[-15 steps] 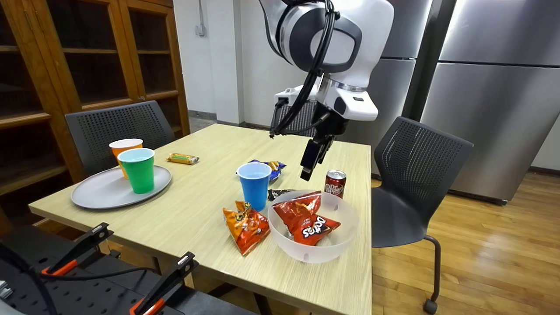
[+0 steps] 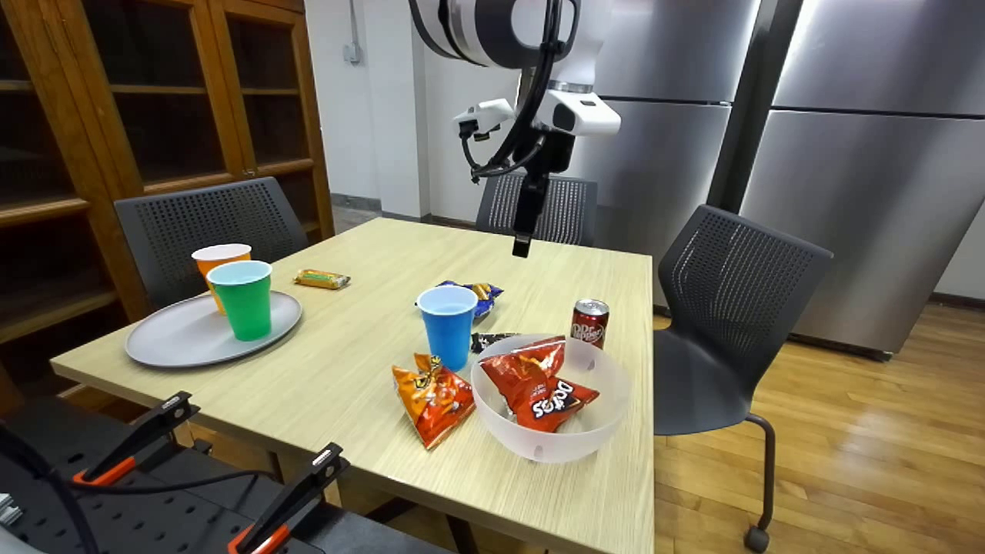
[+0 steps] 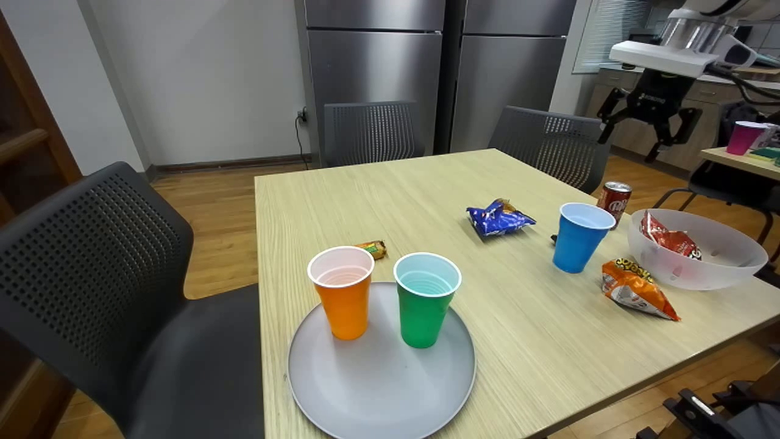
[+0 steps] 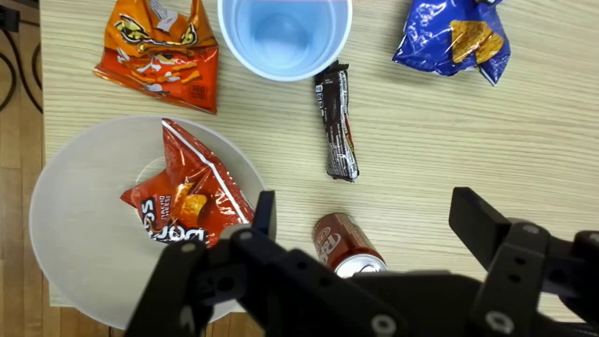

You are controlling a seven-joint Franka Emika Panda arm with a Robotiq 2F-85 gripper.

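Observation:
Above the table, my gripper is open with its fingers wide apart and nothing held. In the wrist view a red Dr Pepper can [image 4: 342,238] stands below the gap, partly covered by the gripper body. The frosted bowl [image 2: 600,406] holds a red Doritos bag [image 2: 540,392]. Beside the bowl lies an orange snack bag [image 2: 434,402]. A blue cup [image 2: 448,318] stands upright, and a dark-wrapped bar [image 4: 338,123] lies close to it. Farther back is a blue chip bag [image 3: 498,218].
At the table's other end, a grey plate [image 3: 380,395] bears an orange cup [image 3: 343,300] and a green cup [image 3: 424,307]. A gold-wrapped bar [image 2: 321,278] lies near it. The table's far side is clear. Chairs stand around the edges.
My arm has risen, moving up and slightly left in exterior view 1, away from the bowl and can. The objects on the table look unmoved.

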